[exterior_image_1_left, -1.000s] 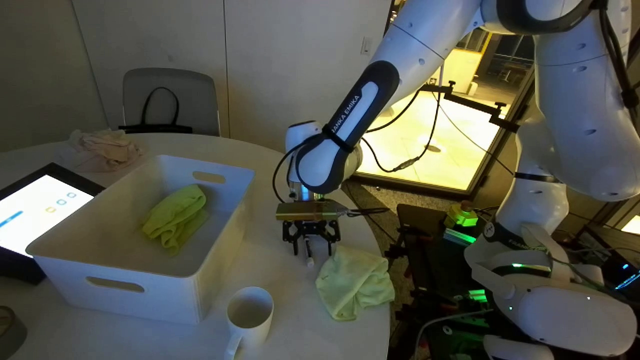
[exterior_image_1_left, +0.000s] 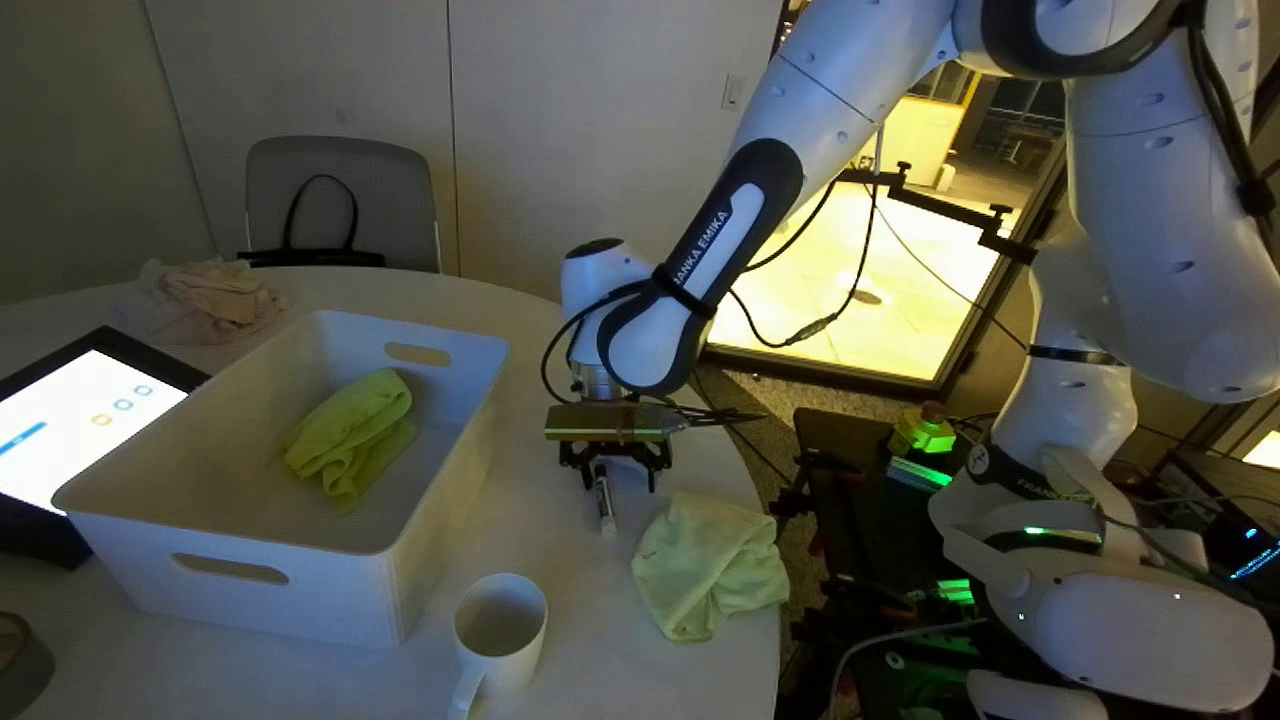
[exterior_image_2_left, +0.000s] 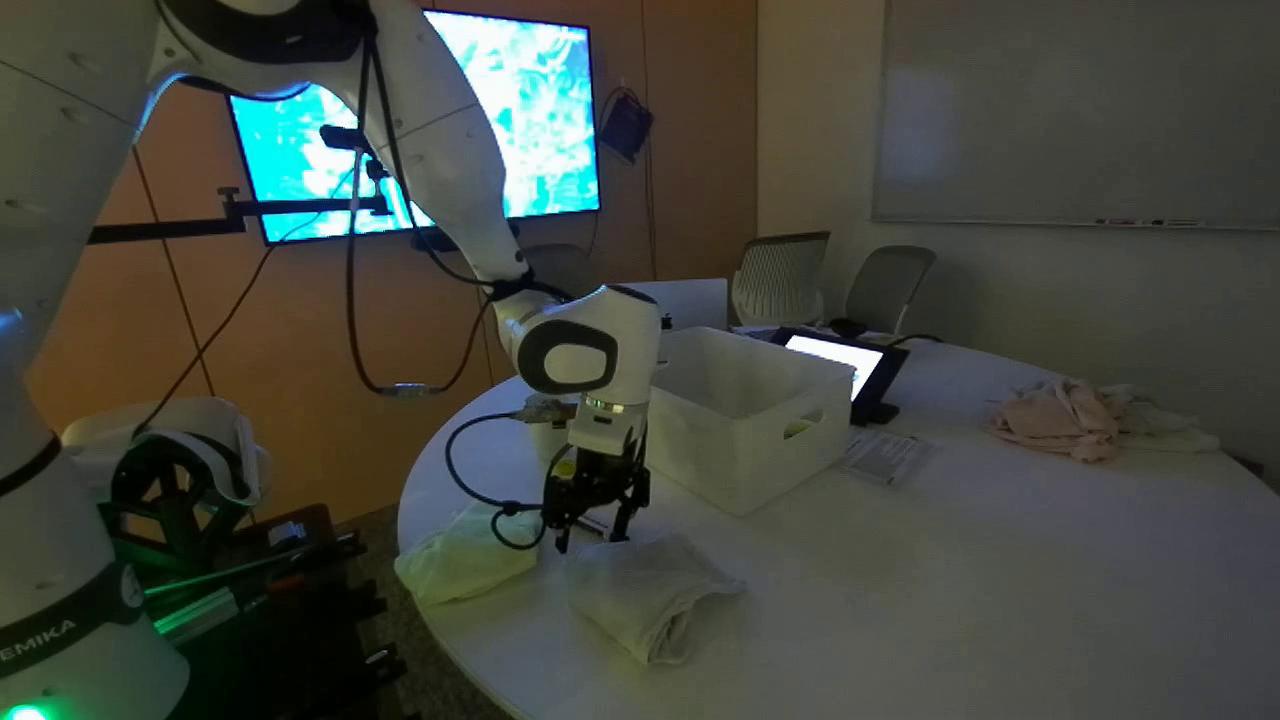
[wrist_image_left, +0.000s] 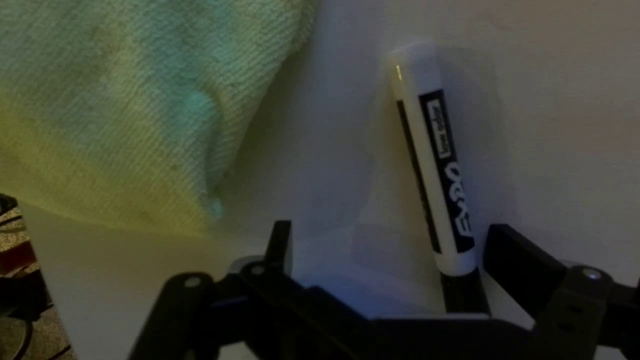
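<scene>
A white Expo marker (wrist_image_left: 442, 174) with a dark cap lies on the white table, between the spread fingers of my gripper. It is much closer to the right finger in the wrist view; I cannot tell whether they touch. Part of the cap is hidden by the gripper body. Exterior view 1 shows the gripper (exterior_image_1_left: 620, 485) low over the table, open, with the marker (exterior_image_1_left: 605, 504) beneath it near the left finger. From the other side, the gripper (exterior_image_2_left: 590, 542) appears between two cloths. Nothing is gripped.
A yellow-green cloth (exterior_image_1_left: 708, 564) lies right of the marker, and a pale folded cloth (exterior_image_2_left: 654, 594) lies on the gripper's other side. Left stands a white bin (exterior_image_1_left: 240, 600) containing a green cloth (exterior_image_1_left: 354, 432). A white mug (exterior_image_1_left: 500, 636) is in front.
Over the last second my gripper has shifted slightly left in exterior view 1. The marker also lies a little further left. The cloths, bin and mug are unmoved.
</scene>
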